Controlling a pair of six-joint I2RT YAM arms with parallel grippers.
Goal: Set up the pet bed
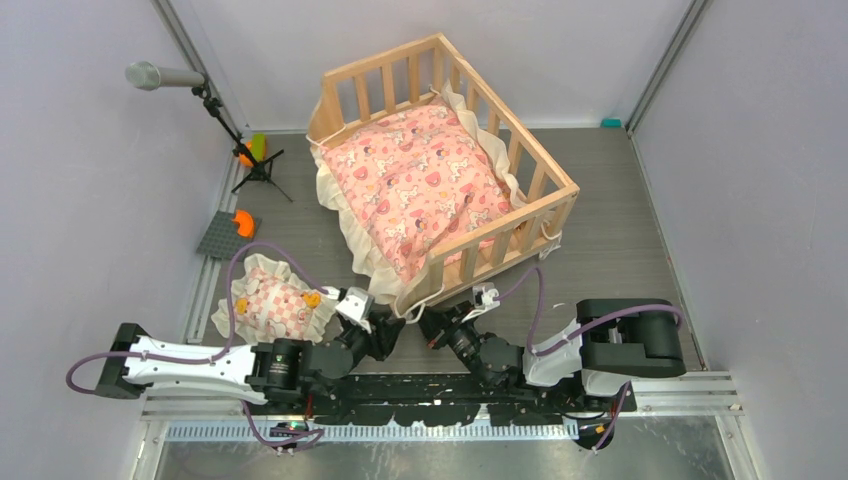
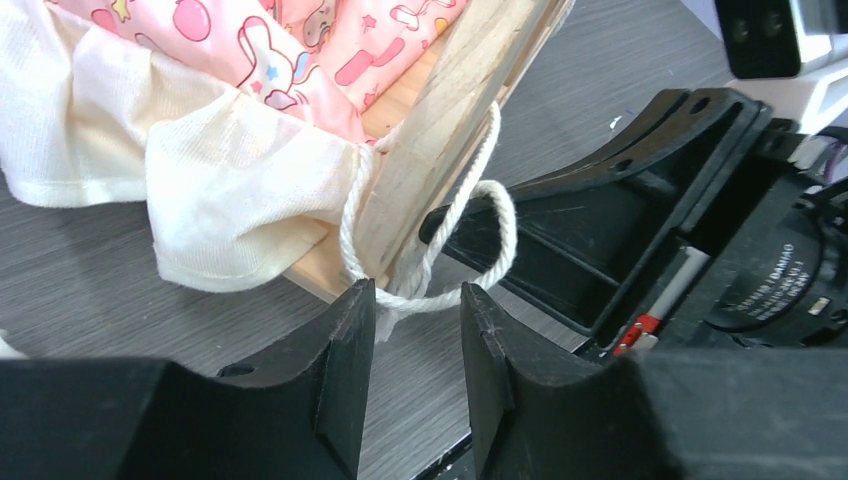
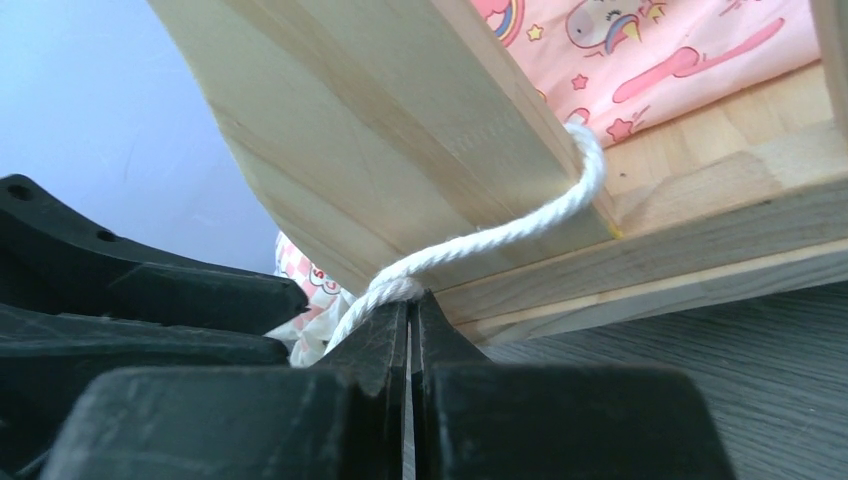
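The wooden pet bed (image 1: 555, 200) holds a pink cushion with a cream frilled edge (image 1: 410, 180). A white cord (image 2: 480, 170) loops round its near corner post (image 2: 440, 110). My right gripper is shut on the cord at that post. My left gripper is open at the loop's lower part, its two fingers on either side just below the cord. In the top view both grippers meet at the bed's near corner.
A small frilled pillow (image 1: 275, 300) lies at left front. A microphone stand (image 1: 255, 170) and a grey pad (image 1: 225, 235) stand along the left wall. The right floor is clear.
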